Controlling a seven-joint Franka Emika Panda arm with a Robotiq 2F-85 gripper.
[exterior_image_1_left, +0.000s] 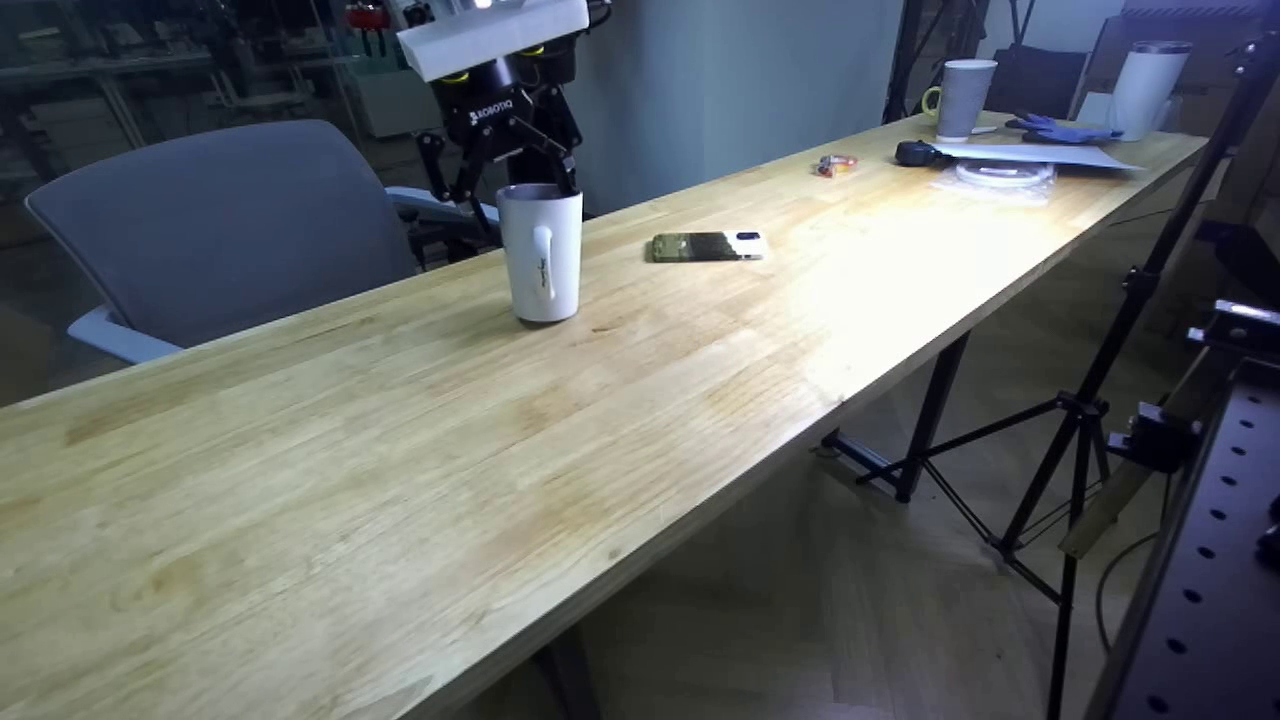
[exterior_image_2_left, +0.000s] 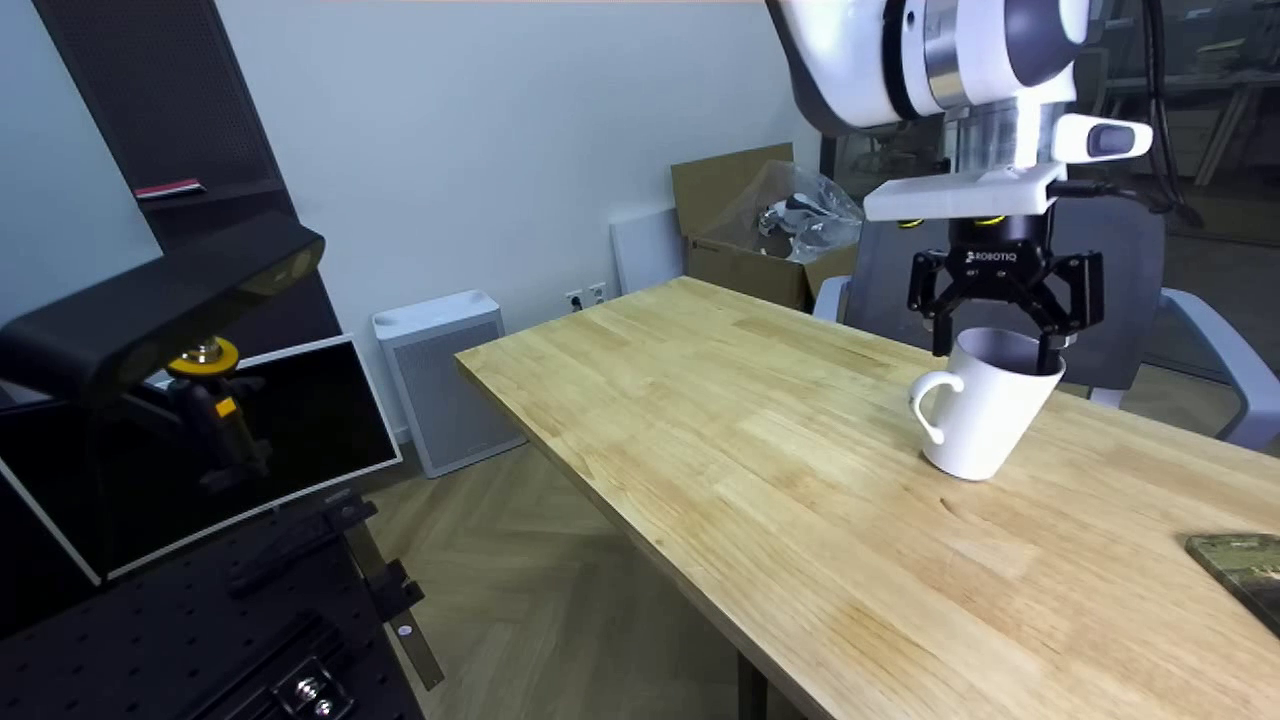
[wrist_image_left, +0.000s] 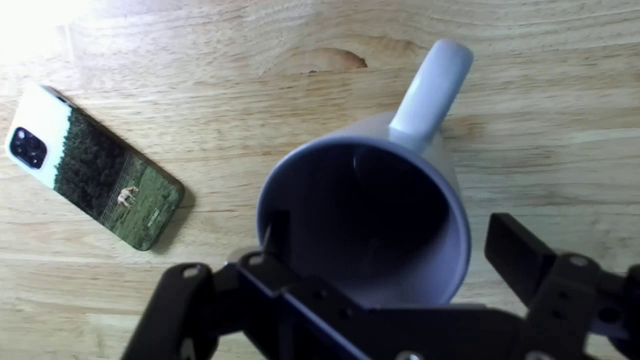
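A white mug with its handle toward the table's front side stands leaning on its base edge in exterior view 2. In exterior view 1 the mug looks almost upright. My gripper is open at the mug's top. In the wrist view one finger reaches inside the rim on the left, and the other finger stands outside the mug on the right, with a gap to its wall. Whether the inner finger touches the rim is hard to tell. The mug's inside is dark.
A phone in a picture case lies flat beside the mug. At the table's far end are a grey cup, a white tumbler, blue gloves and a small orange packet. A chair stands behind the table, which is largely bare.
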